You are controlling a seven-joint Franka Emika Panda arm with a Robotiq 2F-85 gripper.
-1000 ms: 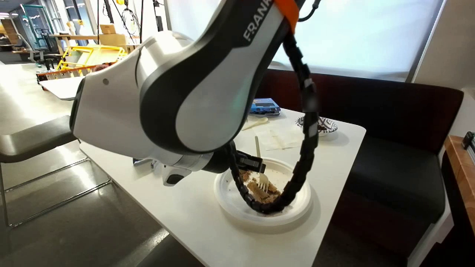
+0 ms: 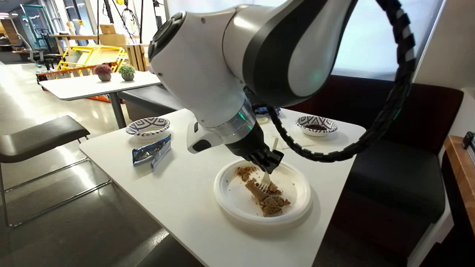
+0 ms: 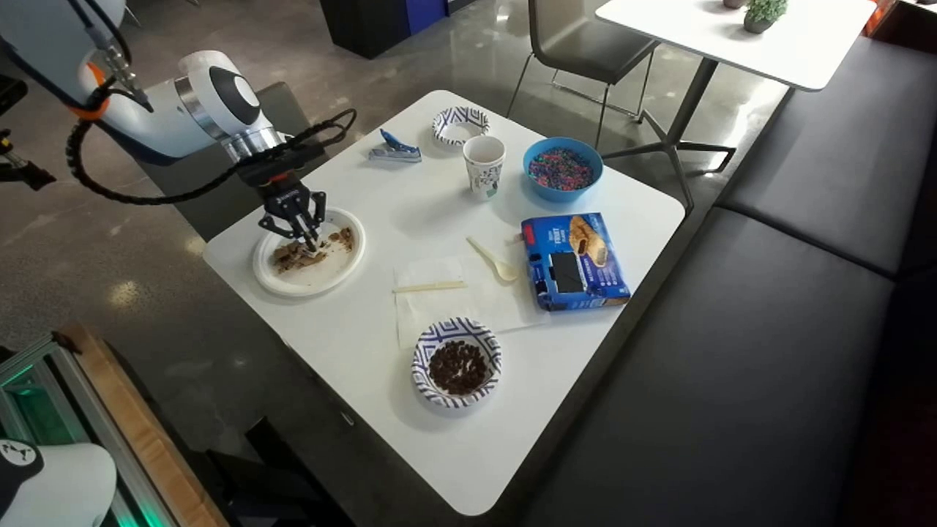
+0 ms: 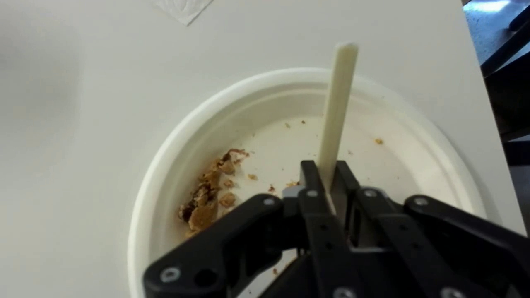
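Observation:
A pale plastic fork is pinched in my gripper, which is shut on its handle. The handle sticks up past the fingertips, and in exterior view 1 the fork's tines point down against the brown crumbled bar. That bar lies broken on a round white plate near the table's edge. Toward one side of the plate sits a smaller heap of crumbs. In the wrist view my fingers hide the tines and most of the bar.
On the white table stand a bowl of dark pieces, a paper cup, a blue bowl, an empty patterned bowl, a blue box, a spoon and a blue wrapper.
The arm has swung from a low, sideways pose to a steeper one, with the gripper now pointing more downward. The fork stays held, its tines still at the bar.

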